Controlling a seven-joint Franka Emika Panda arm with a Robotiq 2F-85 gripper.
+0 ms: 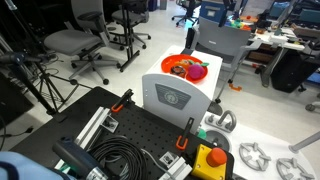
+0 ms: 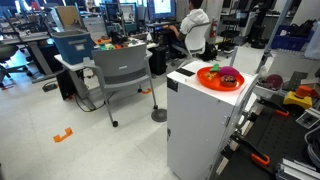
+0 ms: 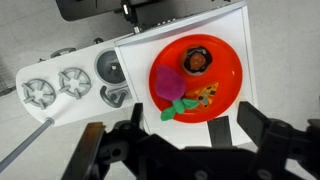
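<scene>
A round red plate point(image 3: 228, 107) lies on a white top surface. On it rest a purple toy vegetable point(image 3: 169, 83) with green leaves point(image 3: 180, 107), a dark brown round item point(image 3: 197, 61) and a small orange-yellow piece point(image 3: 208, 93). My gripper is open above the plate, its dark fingers spread to either side at the bottom of the wrist view, nothing between them. In exterior view 2 the red plate point(image 2: 207, 82) sits on top of the white cabinet point(image 2: 195, 125).
Beside the plate is a black rectangle point(image 3: 219, 131). A toy sink point(image 3: 109, 66) and burners point(image 3: 74, 82) stand to the left in the wrist view. In exterior view 1, a yellow block with a red top point(image 1: 211, 161) and coiled black cable point(image 1: 118, 157) lie in front.
</scene>
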